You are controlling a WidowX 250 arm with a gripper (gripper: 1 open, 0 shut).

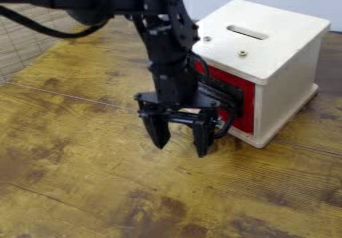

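The black gripper [179, 136] hangs low over the wooden floor, just left of a white box [286, 92] with a red front panel [243, 116]. Its two fingers stand apart with nothing visible between them. The box has a slot and two small knobs on top. The gripper and its cable partly hide the red front.
Bare wooden surface [94, 182] fills the foreground and left. A tiled panel [24, 47] stands at the upper left, and a pale wall lies behind the box.
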